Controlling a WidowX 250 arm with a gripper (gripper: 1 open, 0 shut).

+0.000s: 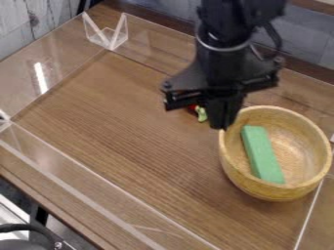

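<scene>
My gripper (pixel 221 117) hangs over the middle of the table, left of and above a yellow bowl (pixel 308 161). A green oblong object (pixel 261 153) lies inside the bowl. Behind the gripper a small red and green item (pixel 200 114) is mostly hidden by it. The fingertips are dark and hard to make out; the gripper looks shut, with nothing visible between its fingers.
A clear plastic holder (pixel 104 29) stands at the back left. The wooden table (pixel 92 146) is bare across the left and front. Raised edges run along the back and left.
</scene>
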